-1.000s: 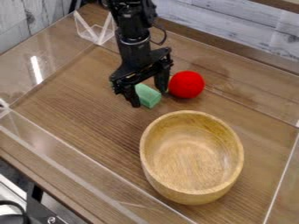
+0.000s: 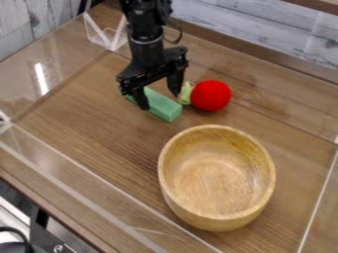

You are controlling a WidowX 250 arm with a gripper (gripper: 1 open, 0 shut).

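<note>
My black gripper point(image 2: 152, 87) is open, its fingers over a green block point(image 2: 161, 109) that lies on the wooden table near the middle. A red ball point(image 2: 211, 96) sits right of the gripper, with a small pale yellow-green object point(image 2: 185, 92) partly visible between them.
A large tan bowl point(image 2: 216, 175) takes up the lower right of the table. The left part of the table is clear. A clear plastic piece lies at the upper left edge.
My gripper has moved up and a little to the left, uncovering more of the green block.
</note>
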